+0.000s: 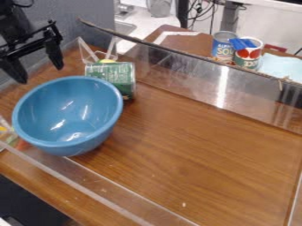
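Observation:
A blue plastic bowl [67, 122] stands at the left of the wooden tray floor. Behind it a green-labelled can [112, 76] lies on its side, close to the bowl's rim. My black gripper [35, 57] hangs at the upper left, above and behind the bowl, its fingers apart with nothing seen between them.
Clear plastic walls [200, 75] border the tray. The right and middle of the tray are bare. Outside at the back are two cans [223, 48] [246, 55] and a pale blue cloth [278, 66]. Small colourful items are partly hidden left of the bowl.

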